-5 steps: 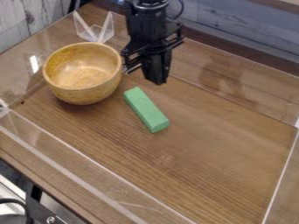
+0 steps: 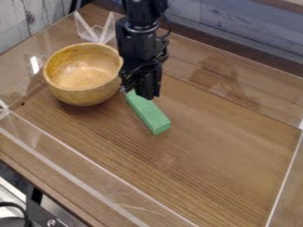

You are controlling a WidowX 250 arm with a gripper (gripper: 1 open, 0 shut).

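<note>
The black gripper (image 2: pixel 142 89) reaches down from the top centre of the view, its tip just above the upper end of a green rectangular block (image 2: pixel 149 113) that lies on the wooden table. The gripper looks shut; whether it touches the block I cannot tell. Left of the gripper sits a yellow bowl (image 2: pixel 81 89), empty as far as I can see, close beside the arm.
The wooden table (image 2: pixel 219 155) is bare to the right and in front. Grey-white walls bound it at the back and left. A clear plastic object stands at the upper left, and dark cables lie off the lower-left edge.
The gripper has come down toward the green block and slightly left, and looks narrower than about a second ago. The block and bowl have not visibly moved.
</note>
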